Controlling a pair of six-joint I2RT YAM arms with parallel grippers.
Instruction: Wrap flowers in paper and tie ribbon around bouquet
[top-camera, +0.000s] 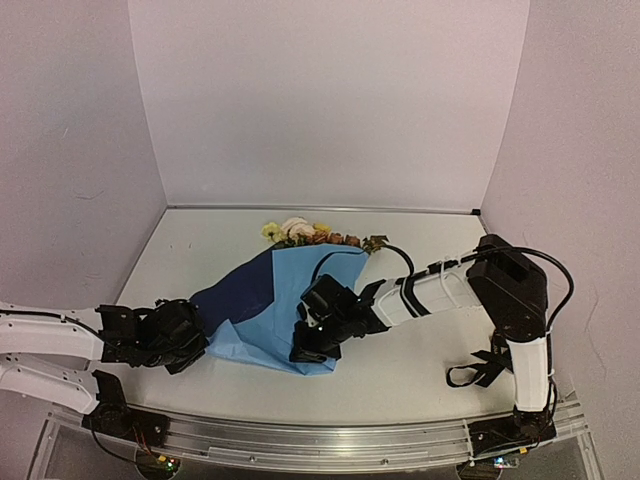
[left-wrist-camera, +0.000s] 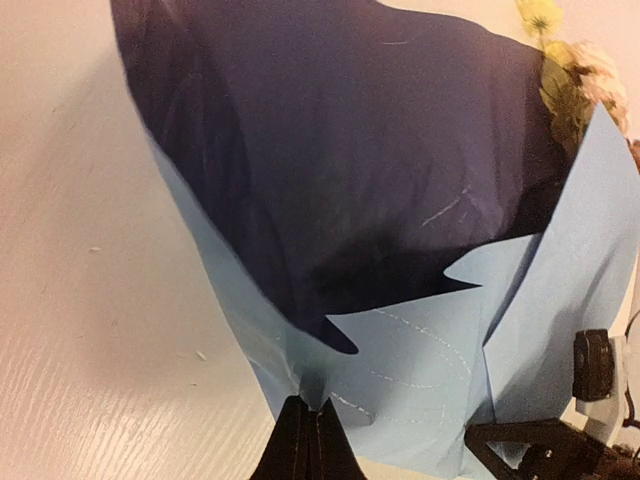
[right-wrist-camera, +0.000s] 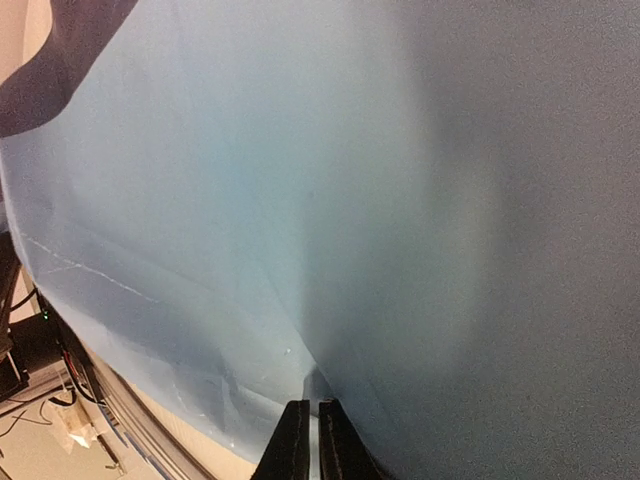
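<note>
The fake flowers (top-camera: 297, 232) lie at the back of the table, cream, yellow and brownish heads showing above the wrapping paper. The wrapping paper is dark navy (top-camera: 237, 298) on one side and light blue (top-camera: 295, 280) on the other, folded over the stems, which are hidden. My left gripper is shut on the paper's near-left edge, which rises in a crease there. At the near edge, toward the right, my right gripper is shut on a fold of the light blue side, low over the table.
A black strap-like piece (top-camera: 482, 371) lies by the right arm's base. Bare white table (top-camera: 410, 375) shows right of the paper. A metal rail (top-camera: 330, 435) runs along the front edge.
</note>
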